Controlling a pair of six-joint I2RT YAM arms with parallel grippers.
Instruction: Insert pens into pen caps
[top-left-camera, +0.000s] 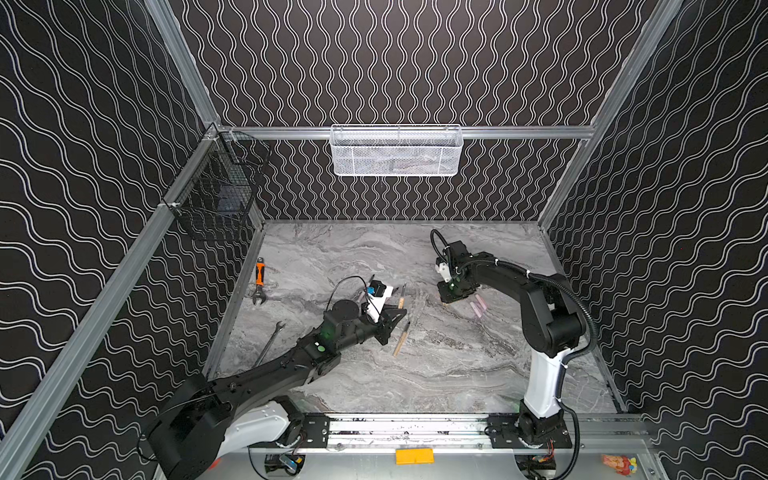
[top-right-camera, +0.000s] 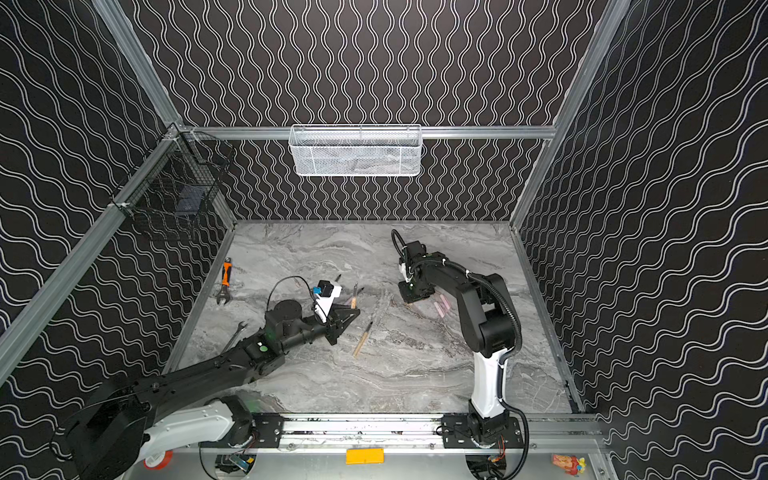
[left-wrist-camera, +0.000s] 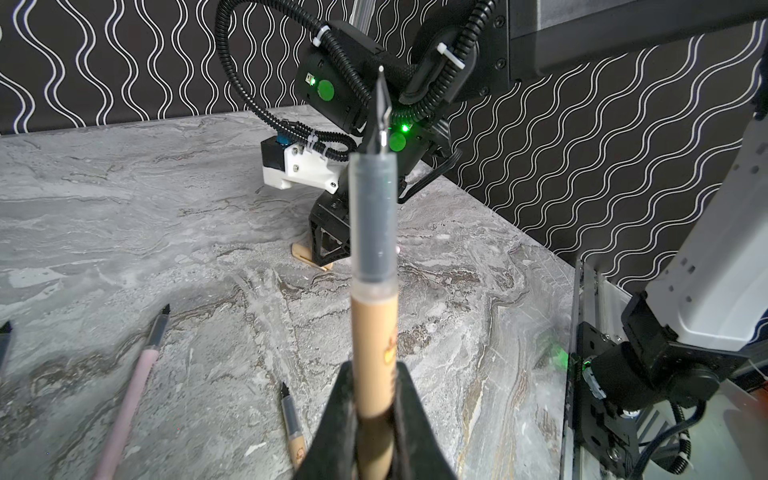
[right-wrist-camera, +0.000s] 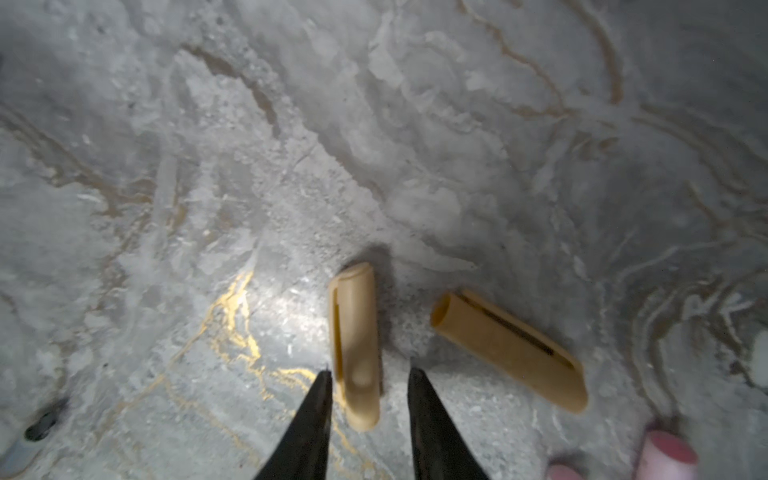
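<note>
A tan pen, nib bare, is held by my left gripper, its fingers shut around the barrel. Close above the table, my right gripper stands part open. One tan cap lies on the marble with its near end between the right fingertips, seemingly not gripped. A second tan cap rests just to the right, its open end showing. Two pink caps sit at the lower right corner. Loose on the table are another tan pen and a pink pen.
An orange-handled wrench and a metal spanner lie on the left side. White mesh basket hangs on the back rail, black wire basket at the left. The table's back and front right are otherwise clear.
</note>
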